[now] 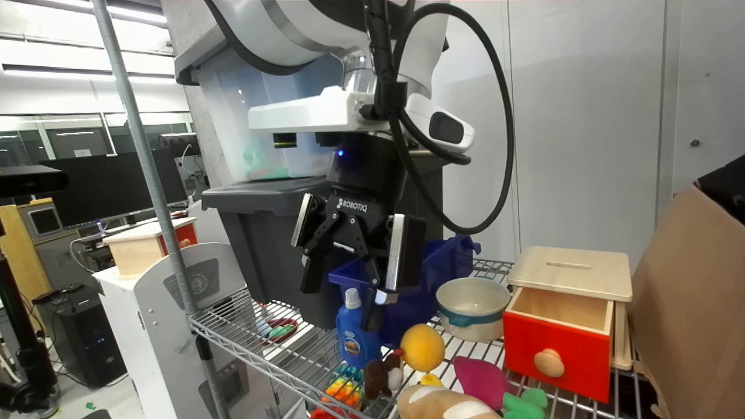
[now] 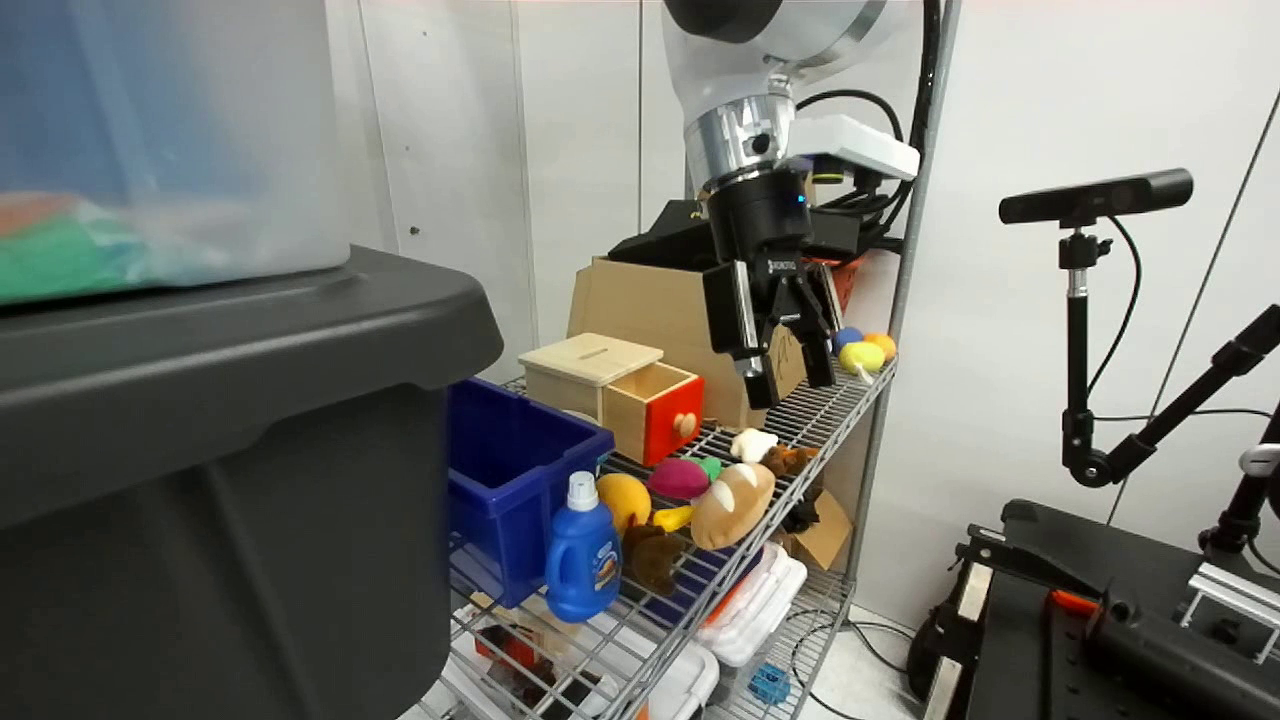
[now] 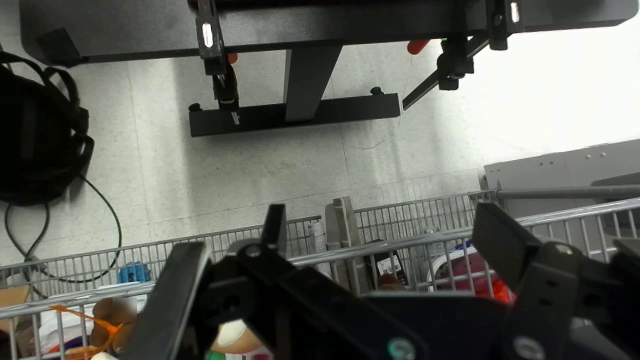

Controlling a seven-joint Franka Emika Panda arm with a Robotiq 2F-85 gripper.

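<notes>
My gripper [image 1: 342, 300] hangs over the wire shelf with its fingers spread wide; it is open, and nothing shows between them. In the second exterior view the gripper [image 2: 792, 390] is well above the toys and clear of them. A wooden box with a red-fronted drawer [image 1: 556, 345] pulled out stands on the shelf, and the drawer looks empty. Beside it sits a cream pot [image 1: 473, 307] with a teal band. A blue detergent bottle [image 2: 584, 552] stands upright before a blue bin [image 2: 516, 456]. Near the shelf's front lie a plush bread loaf [image 2: 732, 504] and an orange ball [image 1: 422, 347].
A large dark tote [image 2: 216, 540] fills one end of the shelf. At the other end a cardboard box [image 1: 698, 307] stands close to the drawer box. The shelf's front rail [image 3: 396, 245] runs beneath the fingers, with floor beyond it.
</notes>
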